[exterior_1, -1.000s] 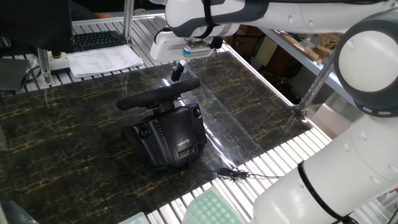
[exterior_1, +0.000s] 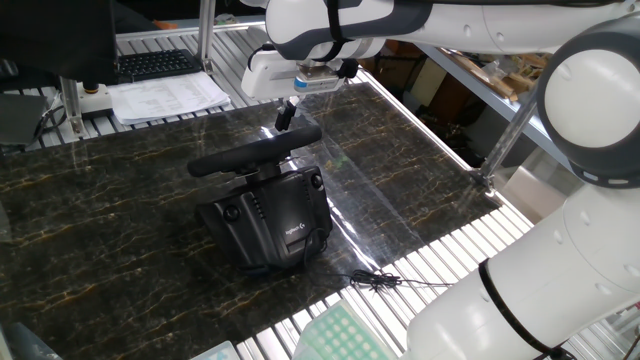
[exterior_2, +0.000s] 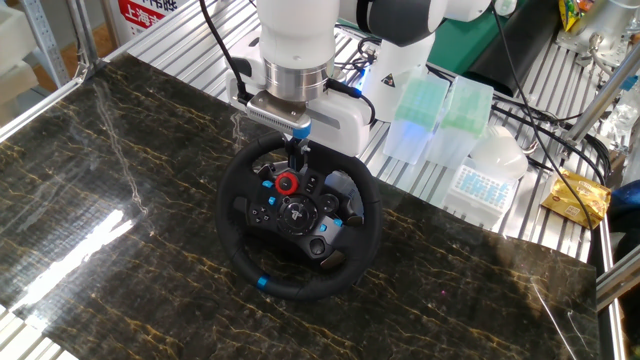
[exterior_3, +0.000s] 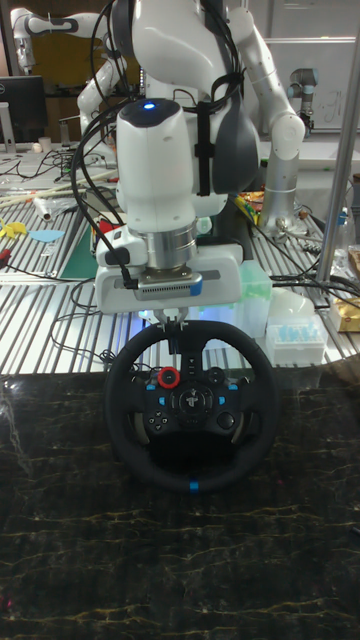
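Observation:
A black racing wheel (exterior_2: 298, 216) with a red dial and blue marks stands on the dark marbled tabletop (exterior_2: 110, 190). Exterior view 1 shows its rim (exterior_1: 240, 157) from the back, above a black base (exterior_1: 275, 220). My gripper (exterior_1: 285, 115) points down by the far side of the rim. In exterior view 2 its dark fingertips (exterior_2: 293, 158) overlap the wheel's upper part, above the red dial. From the front, the gripper (exterior_3: 176, 343) appears just at the top of the rim. The fingers look close together; their gap and any contact with the wheel are unclear.
A coiled black cable (exterior_1: 375, 279) lies beside the wheel base. Translucent bins (exterior_2: 418, 115) and a white tip rack (exterior_2: 480, 190) stand on the slatted metal surface near the arm. Papers (exterior_1: 165, 97) and a keyboard (exterior_1: 158, 65) lie at the back left. Marbled tabletop is otherwise clear around the wheel.

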